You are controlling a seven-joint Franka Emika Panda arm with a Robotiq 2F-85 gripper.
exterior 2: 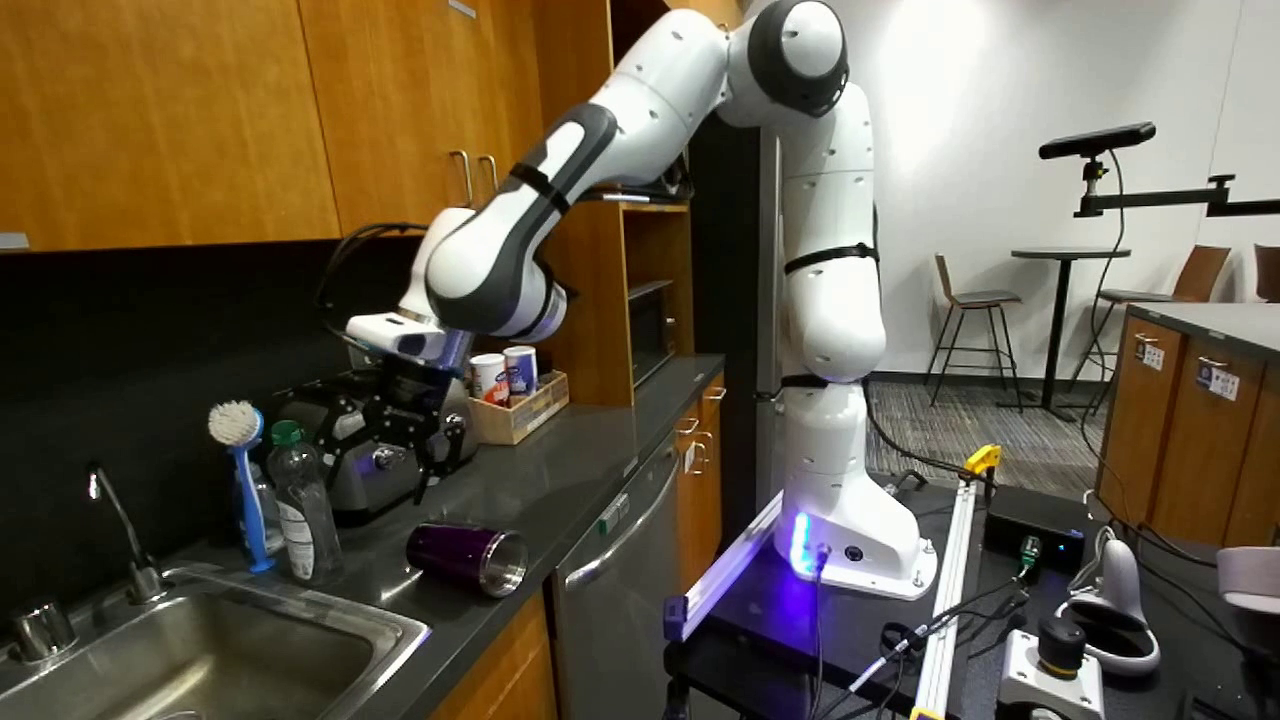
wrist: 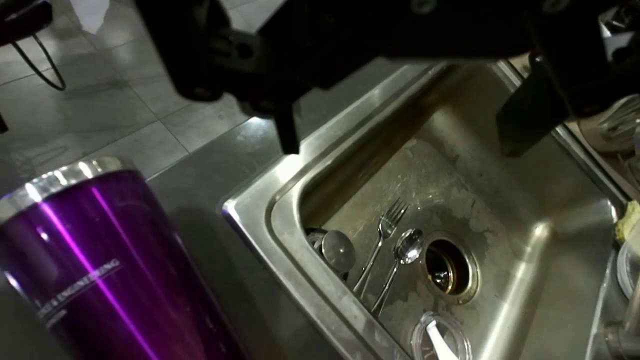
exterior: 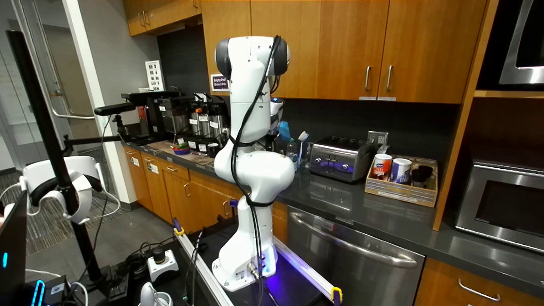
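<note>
A purple metal tumbler (exterior 2: 462, 554) with a silver rim lies on its side on the dark counter, its open end towards the counter's front edge. Large at the left of the wrist view, the same tumbler (wrist: 114, 258) is cut off by the frame. My gripper is open, its dark fingers wide apart with nothing between them. In exterior view 2 the gripper hangs above the counter, higher than the tumbler and apart from it, in front of the toaster. Exterior view 1 has the gripper hidden behind the arm.
Left of the tumbler is a steel sink (exterior 2: 396, 638), holding a fork (wrist: 390, 221), a spoon (wrist: 409, 245) and a clear cup. A green-capped bottle (exterior 2: 306, 516) and a blue brush (exterior 2: 250, 504) stand behind. The toaster (exterior: 336, 158) and a box of canisters (exterior: 400, 189) line the wall.
</note>
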